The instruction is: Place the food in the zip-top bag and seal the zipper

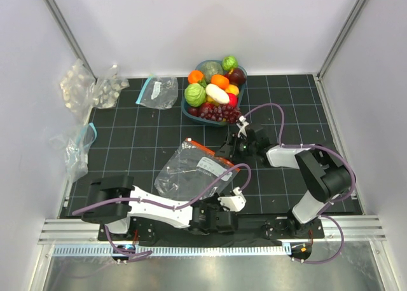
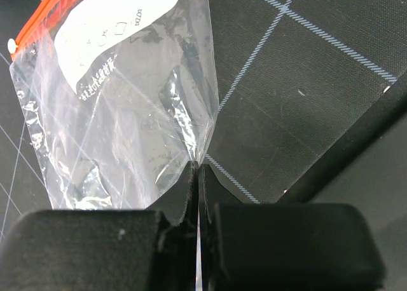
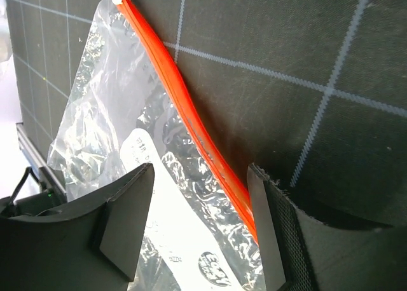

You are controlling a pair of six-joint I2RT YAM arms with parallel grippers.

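A clear zip top bag (image 1: 184, 170) with an orange zipper strip (image 3: 175, 81) and a white label lies flat, looking empty, at the centre front of the mat. In the left wrist view, its lower edge bunches into the fingertips of my left gripper, shut on the plastic. My right gripper stands open above the zipper side, the strip passing by its right finger (image 3: 264, 208); no grip on the bag shows. Fruit and vegetables, among them a green cabbage (image 1: 195, 94) and purple grapes (image 1: 219, 112), fill a blue basket (image 1: 204, 121) at the back.
Another clear bag with a blue zipper (image 1: 159, 93) lies left of the basket. Filled clear bags (image 1: 108, 91) sit along the left wall, with a blue-zipped bag (image 1: 77, 154) in front of them. The back right of the mat is bare.
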